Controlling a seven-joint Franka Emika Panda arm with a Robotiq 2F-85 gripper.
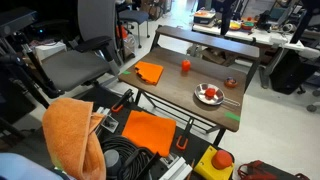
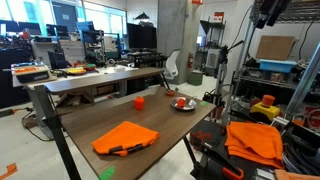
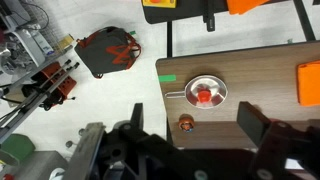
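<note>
In the wrist view my gripper stands open, its dark fingers wide apart at the lower edge, with nothing between them. Beyond them, well below on the table, a metal pan holds a small red object; its handle points left in this view. A round reddish-brown item sits beside the pan. Exterior view 1 shows the same pan near the table's front right. Another red object stands farther back. An orange cloth lies flat at the table's left end, with a dark item beside it in exterior view 2.
The wooden table has bare room between cloth and pan. An office chair stands at its left. On a dark surface in front lie orange cloths, cables and a yellow box. A black and red bag lies off the table.
</note>
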